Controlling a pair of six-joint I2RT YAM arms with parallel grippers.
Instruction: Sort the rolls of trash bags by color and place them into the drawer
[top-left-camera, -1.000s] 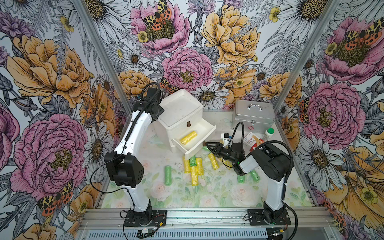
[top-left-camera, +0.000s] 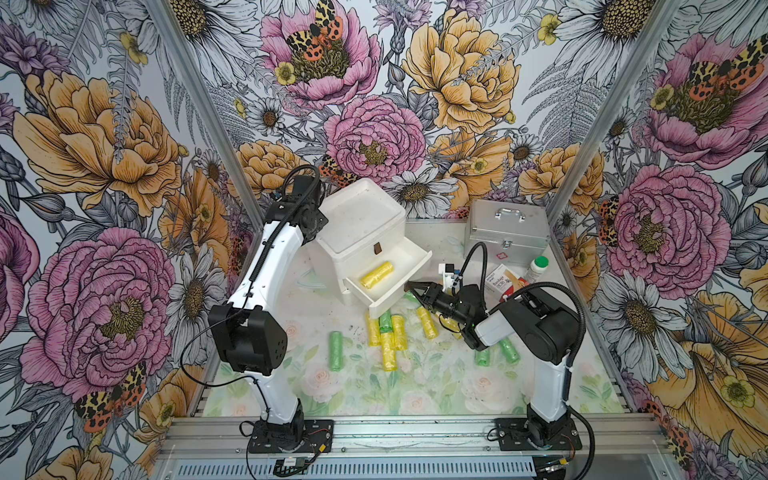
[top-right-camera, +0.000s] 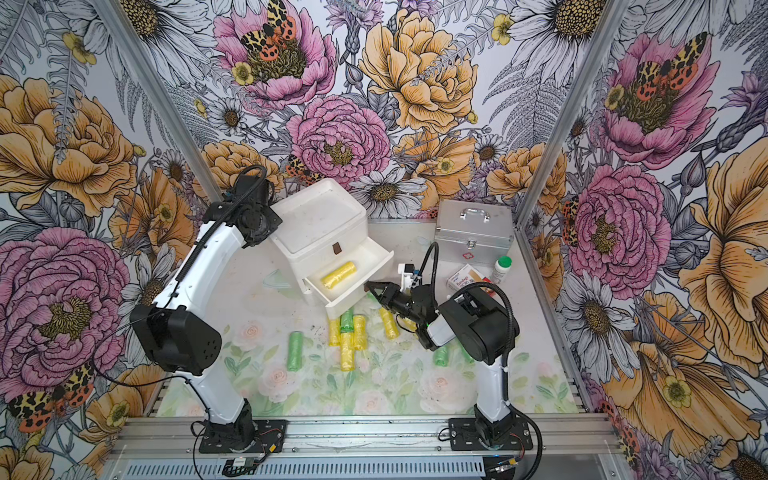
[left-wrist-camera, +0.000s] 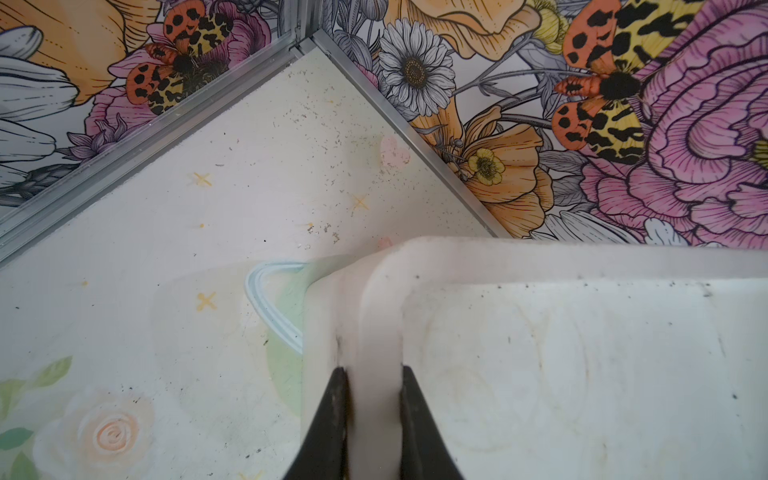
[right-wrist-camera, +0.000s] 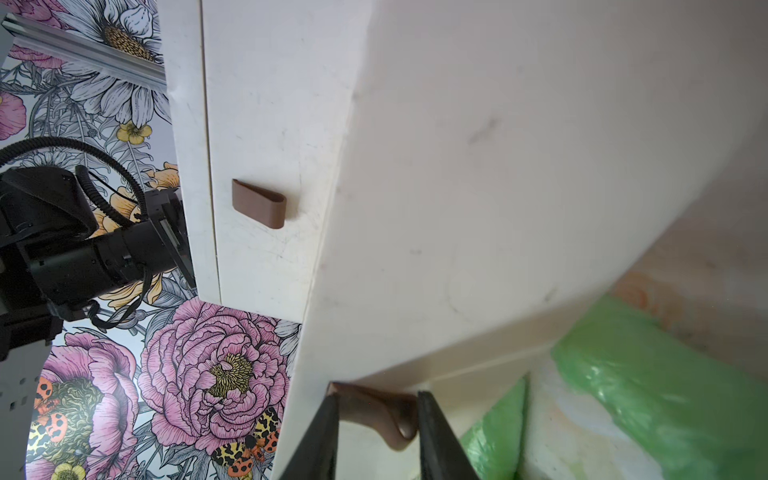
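Observation:
A white drawer unit (top-left-camera: 357, 209) stands at back centre, its lower drawer (top-right-camera: 377, 267) pulled out with a yellow roll (top-right-camera: 338, 274) inside. My left gripper is shut on a top rim corner of the unit. My right gripper is part open at the brown pull tab (right-wrist-camera: 372, 410) on the drawer front; whether it touches is unclear. On the table in front lie several yellow rolls (top-left-camera: 389, 352) and green rolls (top-left-camera: 335, 350), and a green roll (right-wrist-camera: 656, 376) is below the drawer in the right wrist view.
A silver metal case (top-left-camera: 505, 225) stands at the back right, with a green-capped bottle (top-left-camera: 537, 268) and a carton (top-right-camera: 465, 278) in front of it. The near middle of the table (top-left-camera: 432, 388) is mostly clear.
My right gripper has shifted slightly left toward the drawer front. The left arm and the drawer look unchanged.

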